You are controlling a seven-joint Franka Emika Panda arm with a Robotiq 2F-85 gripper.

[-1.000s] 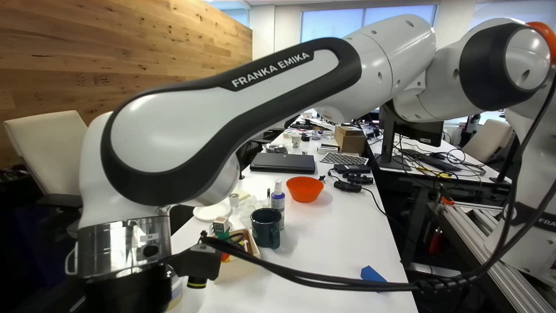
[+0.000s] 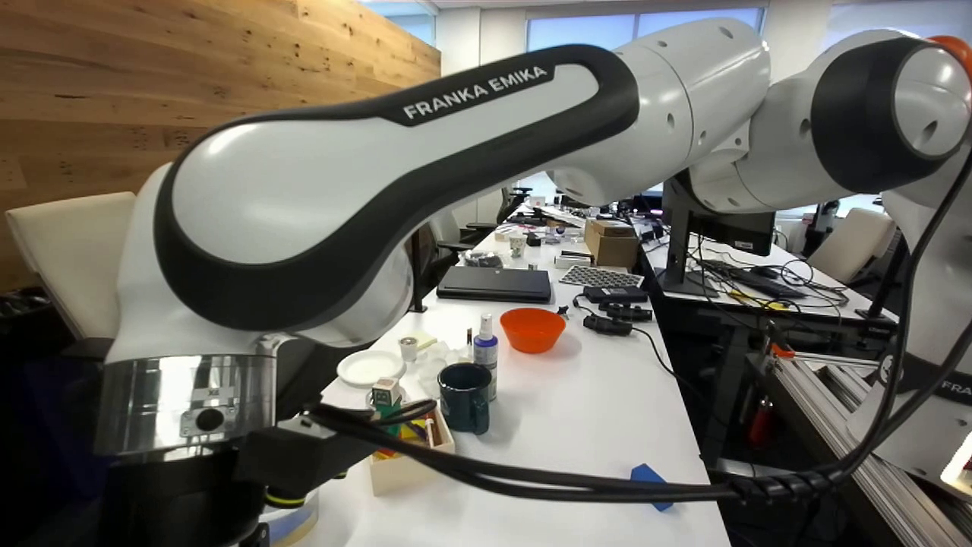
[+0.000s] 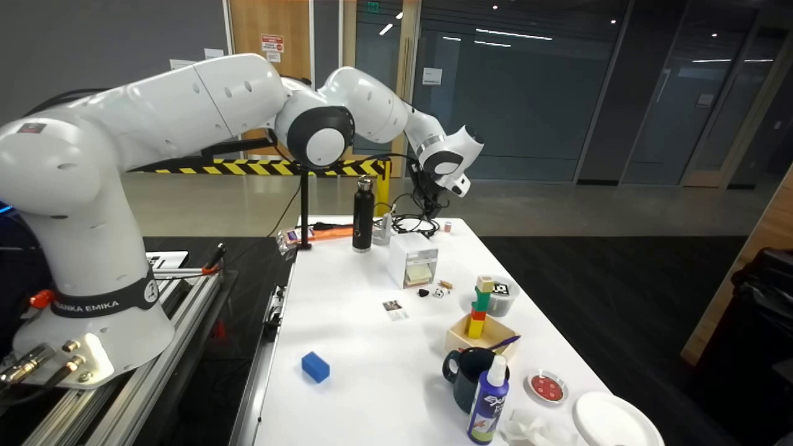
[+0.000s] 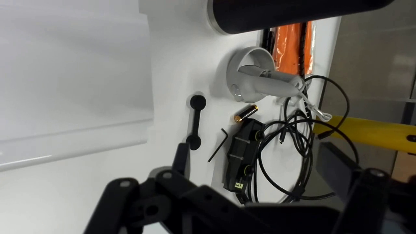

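In the wrist view my gripper is open, its two dark fingers (image 4: 181,160) wide apart with nothing held between them. It hangs above the table end where a black cable coil, a small black device (image 4: 243,156), a hex key (image 4: 218,145), a battery (image 4: 246,113) and a black dumbbell-shaped piece (image 4: 196,123) lie. A grey holder (image 4: 249,87) with a grey tool stands beyond them. The white box (image 3: 412,260) is to the left in the wrist view. In exterior view 1 the fingertips are out of sight.
A black bottle (image 3: 362,215) stands near the grey holder. Elsewhere are a wooden tray (image 3: 457,338) with stacked coloured blocks, a dark mug (image 3: 468,383), a spray bottle (image 3: 487,405), a blue block (image 3: 316,367) and an orange bowl (image 2: 532,329). The table's middle is mostly clear.
In exterior view 1 the forearm has risen and the wrist has moved left and slightly up. The objects on the table look unmoved.
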